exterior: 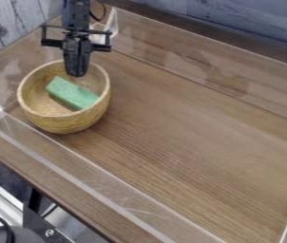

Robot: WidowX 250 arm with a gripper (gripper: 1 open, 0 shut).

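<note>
My black gripper (76, 68) points down over the back part of a round wooden bowl (98, 118), its tip at about the height of the far rim in this view. It looks shut, with nothing visible between its fingers. Inside the bowl lies a green oblong block (72, 93), slanting from upper left to lower right.
The wooden table (197, 142) is clear to the right and in front of the bowl. A pale wall (235, 14) runs along the back. Dark objects (0, 214) sit at the lower left edge, partly out of view.
</note>
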